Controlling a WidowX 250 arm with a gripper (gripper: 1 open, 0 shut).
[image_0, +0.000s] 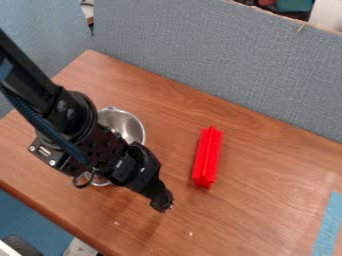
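The black arm reaches in from the upper left over the wooden table, its gripper (162, 200) low near the front middle; whether the fingers are apart is too small to tell. A red elongated block (207, 156) lies to the right of the gripper, apart from it. A metal bowl or pot (127, 123) sits behind the arm, which hides much of it.
Grey padded walls (201, 65) bound the table (267, 200) at the back and left. The right and back of the table are clear. A light blue strip (327, 225) lies at the right edge.
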